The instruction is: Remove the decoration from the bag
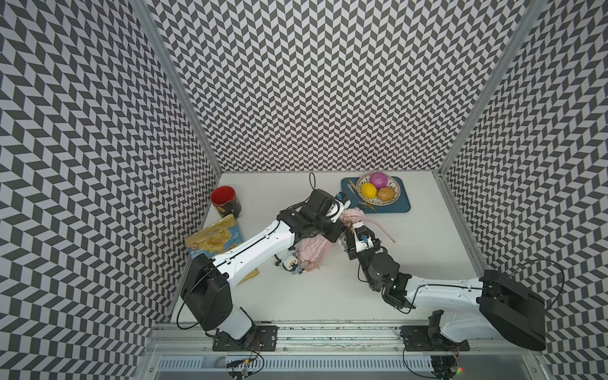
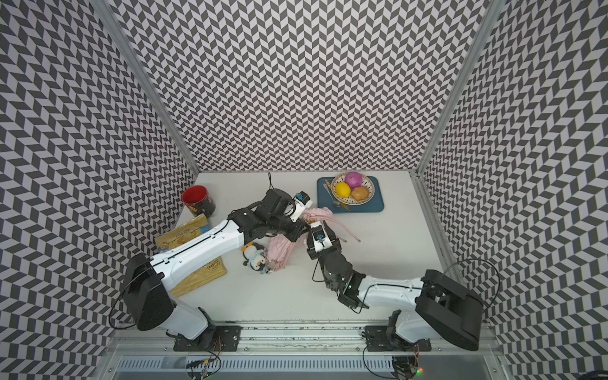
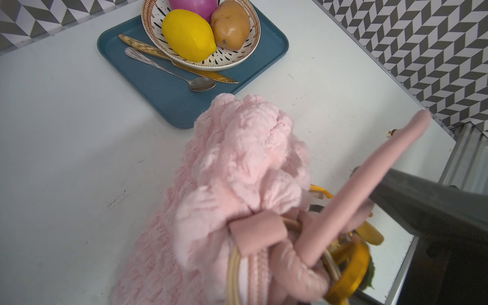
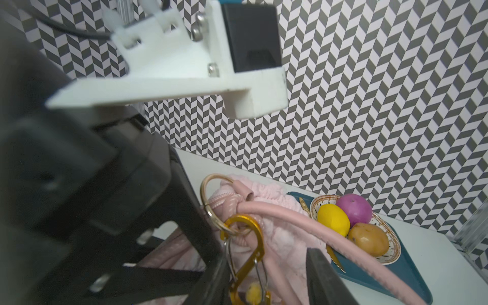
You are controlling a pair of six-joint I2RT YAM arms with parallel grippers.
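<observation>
The pink fluffy bag (image 3: 244, 147) lies between both arms at the table's middle. At its top a gold ring (image 4: 203, 195) carries the decoration's gold carabiner (image 4: 256, 241); the lower part of the decoration is mostly hidden. My left gripper (image 1: 342, 235) is shut on the bag's top beside this ring, though its fingertips are largely hidden. My right gripper stands open, one finger (image 4: 211, 282) left of the carabiner and the other (image 4: 328, 282) to its right. The pink strap (image 4: 325, 231) runs out to the right past these fingers.
Behind the bag sits a blue tray (image 1: 400, 205) with a bowl of fruit, a knife and a spoon. A penguin toy (image 2: 254, 258) lies beside the bag. Red mug (image 1: 225, 199) and snack packet (image 1: 215, 237) occupy the left. Front right table is clear.
</observation>
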